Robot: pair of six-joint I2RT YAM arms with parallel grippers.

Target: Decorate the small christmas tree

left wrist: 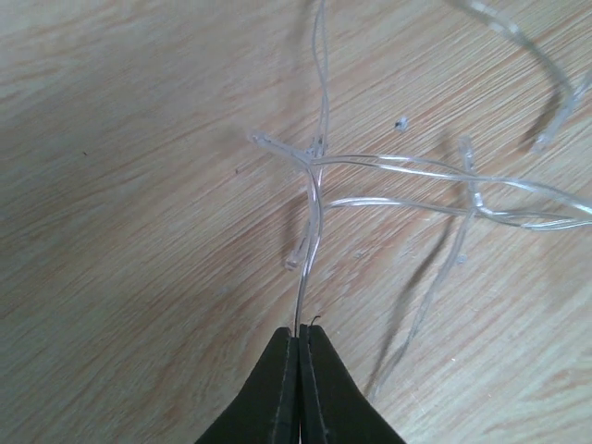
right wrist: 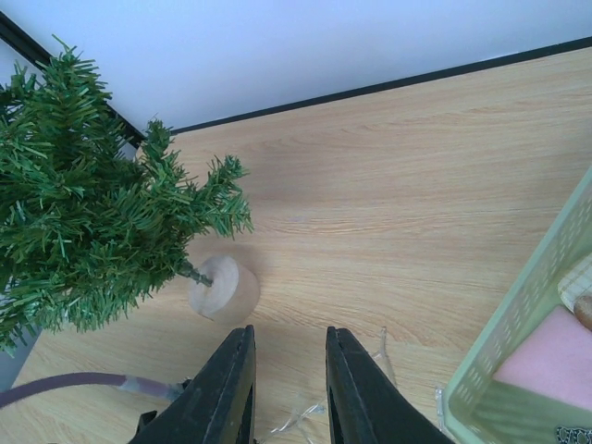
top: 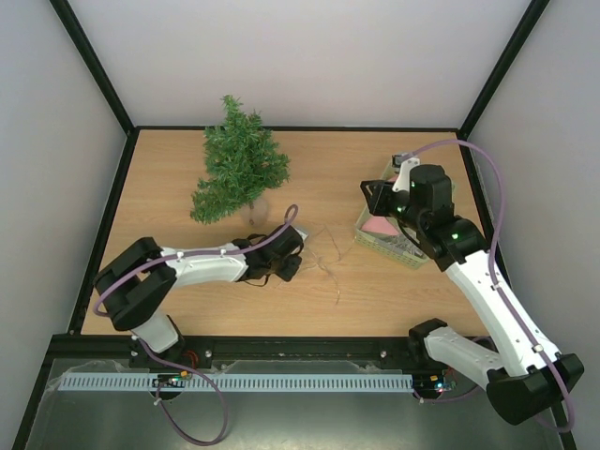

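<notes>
A small green tree (top: pixel 234 164) on a round pale base (right wrist: pixel 224 290) stands at the back left. Clear thin strands (left wrist: pixel 398 162), apparently a light string, lie spread on the table. My left gripper is low over them, its fingers shut, with one strand running up to the tips; whether it is held I cannot tell. My right gripper is raised beside the green basket (top: pixel 398 253), fingers apart with nothing seen between them.
The basket (right wrist: pixel 495 319) holds a pink item (right wrist: pixel 546 356) and other small items. The table's back middle (right wrist: pixel 388 166) and left front are clear. Walls surround the table.
</notes>
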